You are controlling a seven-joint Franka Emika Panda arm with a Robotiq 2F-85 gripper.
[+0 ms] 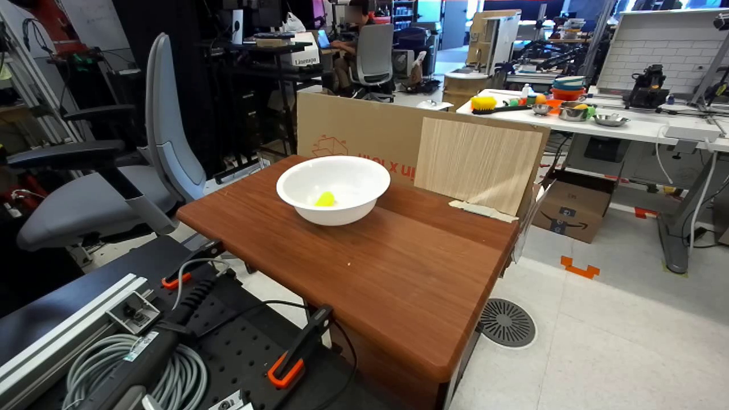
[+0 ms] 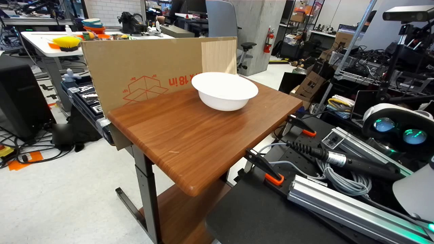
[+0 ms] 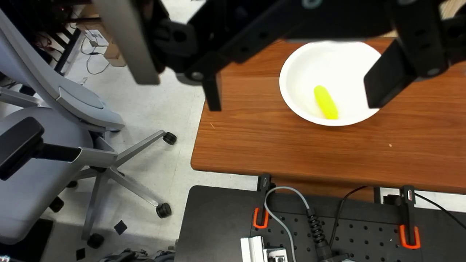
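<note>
A white bowl (image 1: 307,179) rests on the brown wooden table (image 1: 383,287), towards its back left in exterior view 1. Inside it lies a bright yellow, elongated object (image 3: 326,102), against the bowl's near side in the wrist view. From exterior view 2 the bowl (image 2: 224,99) shows only its outside and rim, so the yellow object is hidden there. My gripper appears only in the wrist view, its dark fingers (image 3: 389,76) spread wide apart. Nothing is held between them, and table and bowl show through the gap from some way off.
An upright cardboard sheet (image 2: 146,67) borders the table's back edge. Orange-tipped clamps (image 1: 287,369) grip the front edge beside a black pegboard (image 3: 358,227) carrying cables. A grey chair (image 1: 164,136) stands at the left. Most of the tabletop is bare.
</note>
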